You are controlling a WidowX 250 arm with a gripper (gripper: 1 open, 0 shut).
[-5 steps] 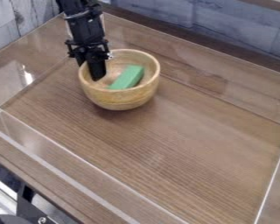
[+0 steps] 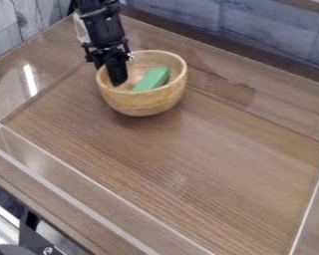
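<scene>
A wooden bowl (image 2: 144,100) sits toward the upper left of the table (image 2: 175,189), with a green oblong item (image 2: 153,80) inside it. My gripper (image 2: 113,72) comes down from the top at the bowl's left rim, its fingers reaching to the rim and inside edge. It looks shut on that rim, though the fingertips are small and dark in this view.
The wooden tabletop is clear in front of the bowl and to its right. A grey-blue wall edge runs along the upper right, and the table's edge with clutter beyond it is at the left.
My gripper and the bowl have shifted a little toward the back, up in the view. The green item has moved with the bowl.
</scene>
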